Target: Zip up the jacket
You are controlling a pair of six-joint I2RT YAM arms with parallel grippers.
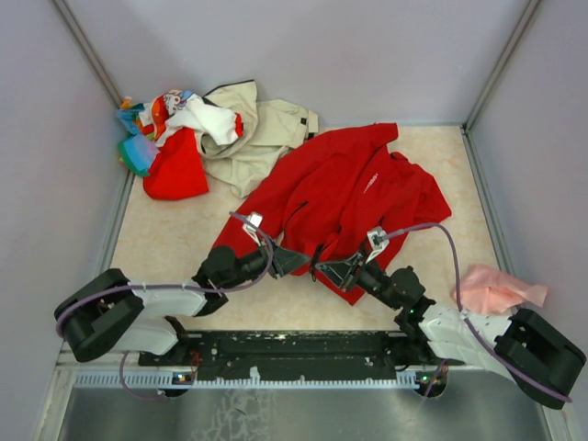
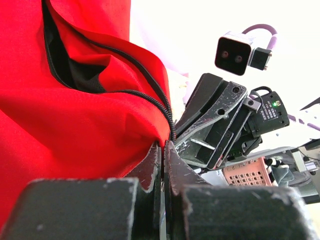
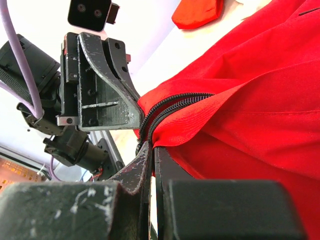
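The red jacket (image 1: 349, 184) lies spread on the table, its black zipper (image 2: 140, 70) curving down to the fingertips of both grippers at its lower end. My left gripper is shut at the red hem where the zipper tapes end. My right gripper is shut at the bottom of the zipper (image 3: 175, 105), close beside the left one. In both wrist views the fingertips meet at the zipper's end; exactly what thin part sits between each pair is hidden.
A pile of clothes (image 1: 248, 138), beige, red and white, fills the back left. A pink cloth (image 1: 496, 285) lies at the front right. Bare table shows at the left and right of the jacket.
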